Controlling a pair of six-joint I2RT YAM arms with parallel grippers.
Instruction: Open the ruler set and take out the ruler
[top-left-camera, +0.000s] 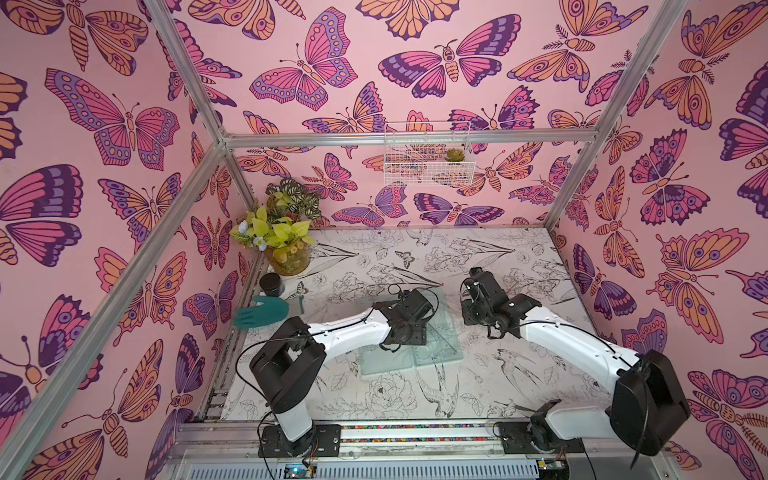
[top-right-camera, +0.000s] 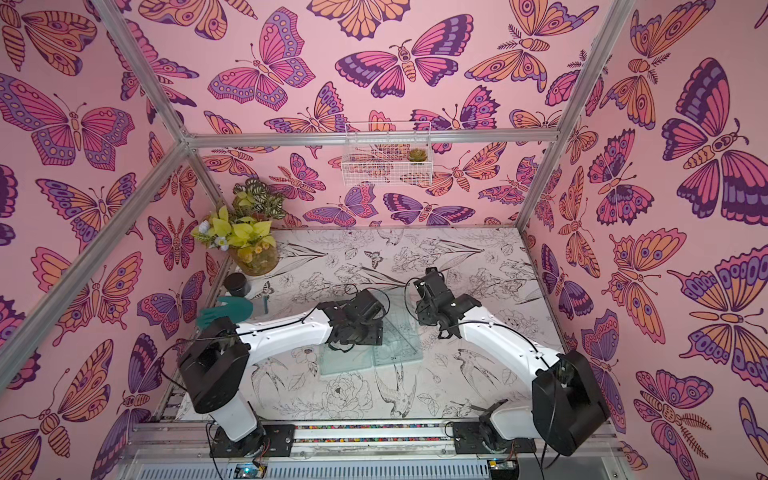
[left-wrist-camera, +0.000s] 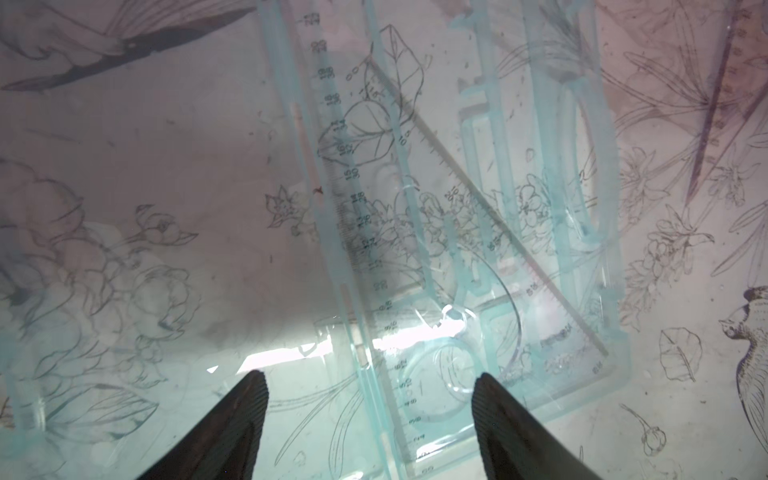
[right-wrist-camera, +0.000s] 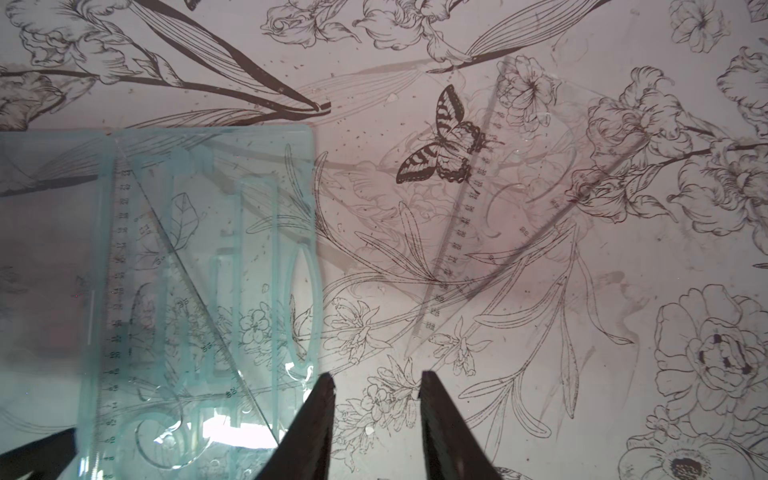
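A pale blue ruler set case (right-wrist-camera: 304, 160) lies open on the table, a clear triangle (left-wrist-camera: 528, 264) and stencil pieces in its right half. My left gripper hangs over the case, fingers apart, none of the case clearly between them in its grip. A separate clear triangle ruler (right-wrist-camera: 448, 248) lies on the table right of the case, in the right wrist view. My right gripper is open above the table between case and loose triangle, with nothing held.
A plant (top-left-camera: 288, 256), black cup (top-left-camera: 272, 284) and teal hand-shaped item (top-left-camera: 260, 312) stand or lie at the left. The back of the table (top-left-camera: 480, 248) is clear except for the plant at its left end. A wire rack hangs on the back wall.
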